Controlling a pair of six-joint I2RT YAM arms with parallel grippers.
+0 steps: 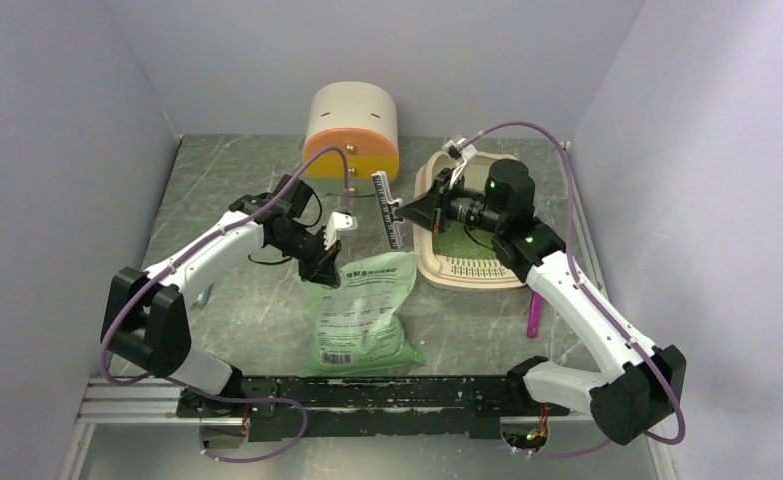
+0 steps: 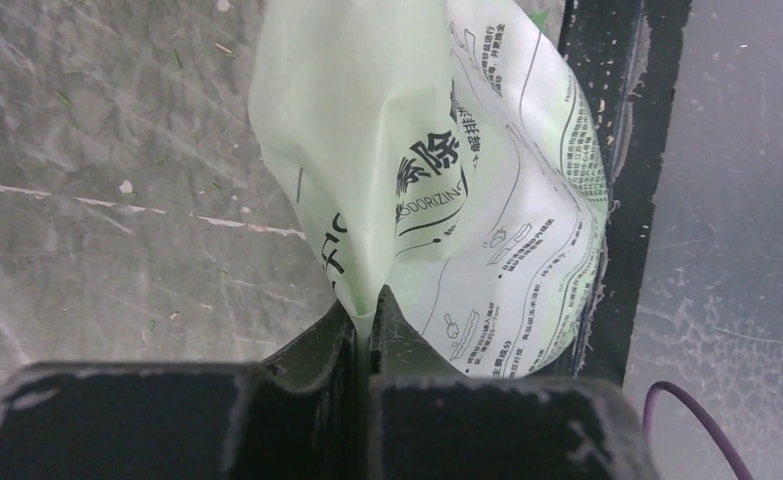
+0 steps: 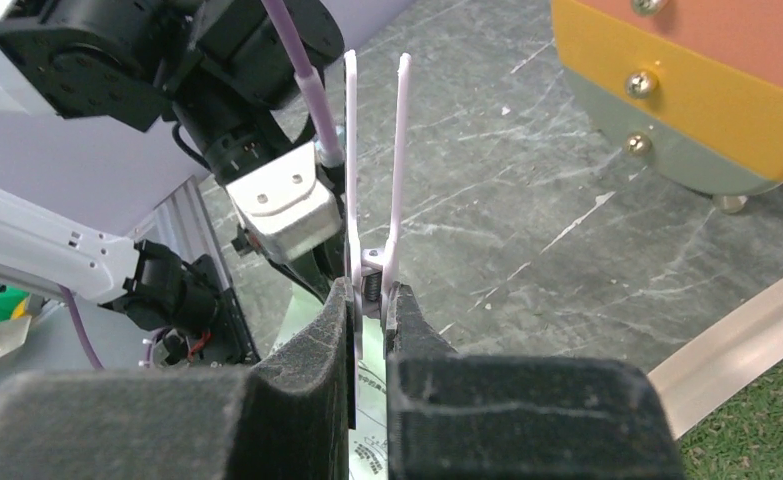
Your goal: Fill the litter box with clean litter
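The pale green litter bag stands at the front middle of the table. My left gripper is shut on the bag's top, pinching gathered plastic in the left wrist view. My right gripper is shut on a clip, a long white-and-black piece held in the air above the bag's upper right; in the right wrist view its two pale bars stick up from the fingers. The beige litter box sits at the right with green granules inside, partly hidden under the right arm.
A cream cabinet with orange and yellow fronts stands at the back middle. A purple-handled tool lies right of the box's front. The table's left part is mostly clear; walls bound the back and sides.
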